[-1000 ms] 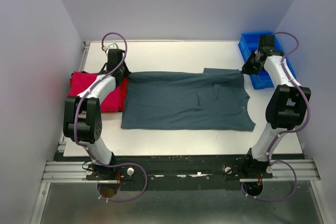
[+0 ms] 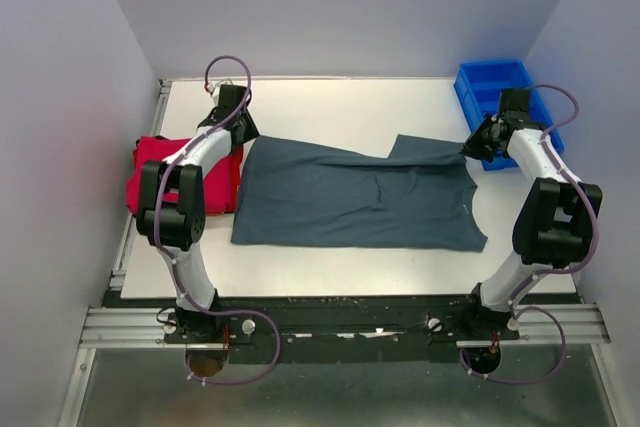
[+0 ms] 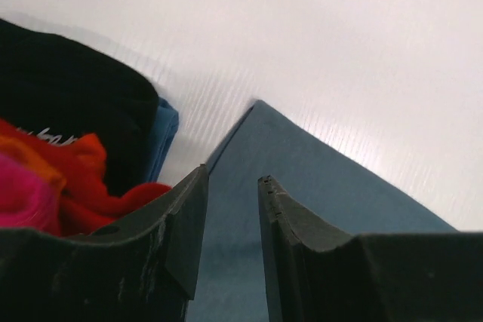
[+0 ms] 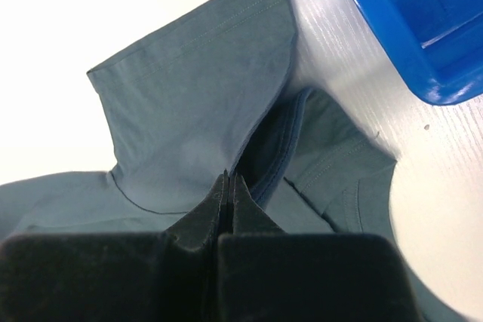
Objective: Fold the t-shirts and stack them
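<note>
A dark grey-blue t-shirt (image 2: pixel 350 197) lies spread across the white table, its far edge partly folded over. At its far left corner, my left gripper (image 2: pixel 252 131) hangs above the cloth; the left wrist view shows its fingers (image 3: pixel 189 220) apart, with the shirt's corner beyond them and nothing held. On the right, my right gripper is shut at a raised fold of the shirt, and the cloth runs up to its fingertips. A flap of the shirt (image 4: pixel 204 58) lies flat beyond that fold.
A pile of folded shirts, red on top (image 2: pixel 165 172), sits at the left, close beside the grey shirt and under my left arm. A blue bin (image 2: pixel 466 97) stands at the back right, by my right gripper. The table's back strip (image 2: pixel 330 107) is bare.
My left gripper let go of the shirt's far left corner. My right gripper shifted slightly nearer, and the flap beside it spread wider.
</note>
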